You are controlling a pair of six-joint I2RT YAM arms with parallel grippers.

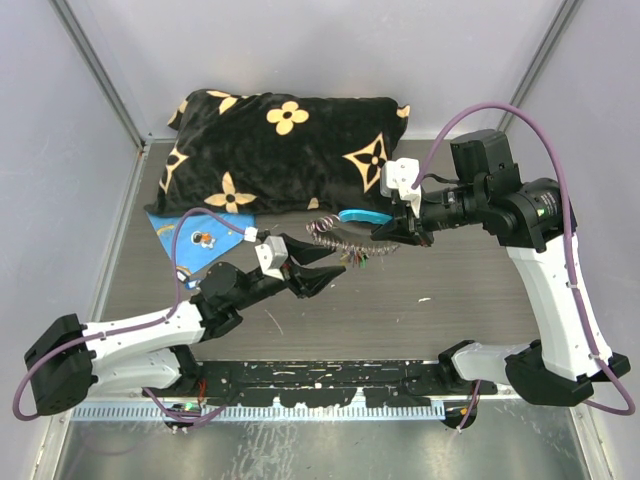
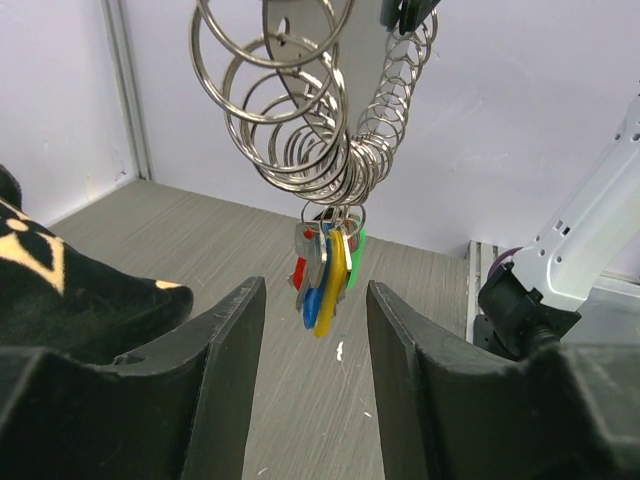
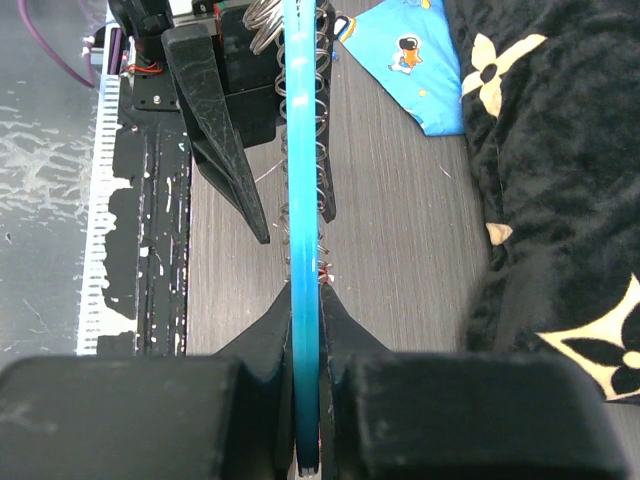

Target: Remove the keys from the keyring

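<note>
The keyring is a blue strap [image 3: 302,180] with a long metal coil [image 1: 330,240]. My right gripper [image 1: 400,230] is shut on the strap, holding it raised. Colourful keys [image 2: 328,280], red, blue, yellow and green among them, hang bunched at the low end of the coil. My left gripper [image 1: 326,267] stands open just beside them; in the left wrist view their lower ends hang in the gap between its fingertips, with nothing in its grip.
A black patterned cushion [image 1: 280,150] lies at the back, with a light blue cloth [image 1: 200,241] at the left. The wooden table [image 1: 450,290] is mostly bare around the grippers.
</note>
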